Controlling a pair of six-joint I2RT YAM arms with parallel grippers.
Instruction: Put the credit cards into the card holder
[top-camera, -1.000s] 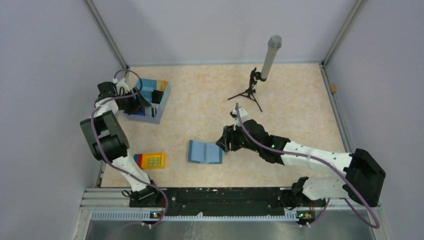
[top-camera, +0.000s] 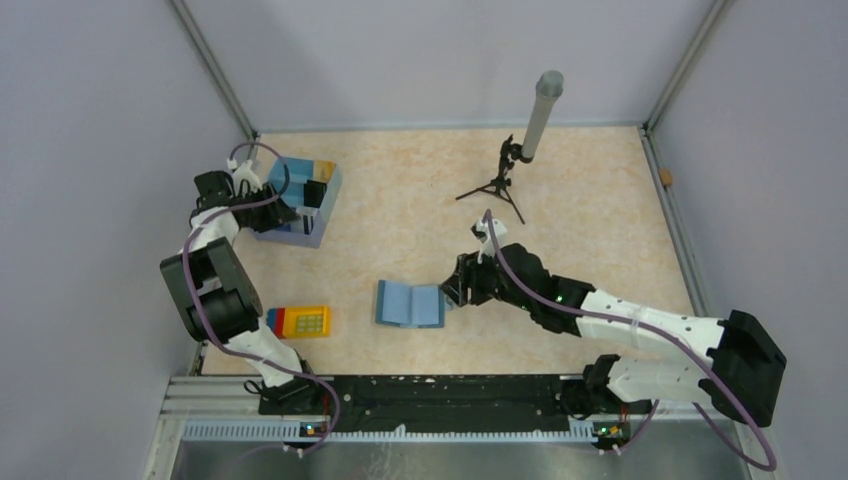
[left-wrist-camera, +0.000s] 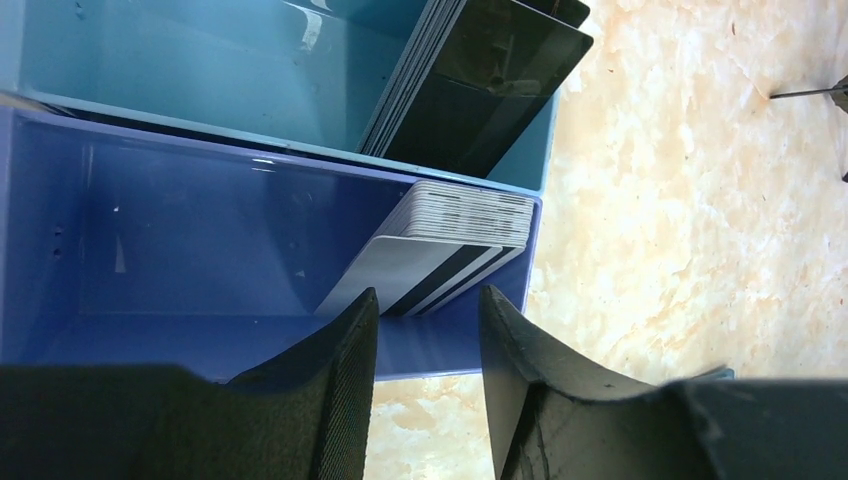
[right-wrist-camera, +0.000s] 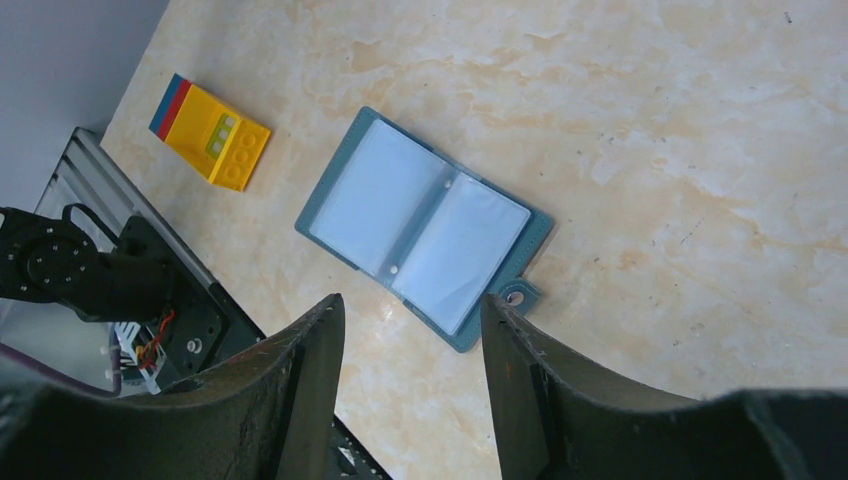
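My left gripper is over the blue-purple box, its fingers apart and no card visibly gripped between them. Ahead of the fingertips, a leaning stack of white cards with black stripes rests in the box's near compartment; whether the fingers touch it cannot be told. Black cards lean in the compartment behind. The blue card holder lies spread on the table with two clear pockets, its tab with a ring close to the right fingertip. Apart, too, are the fingers of my right gripper, with nothing between them.
A yellow, red and blue toy-like case sits at the front left. A small black tripod with a grey tube stands at the back right. Between box and tripod the table is clear.
My right gripper has shifted slightly to the right by the holder's edge. The left gripper has moved slightly toward the front and up over the box. Box and holder have stayed put.
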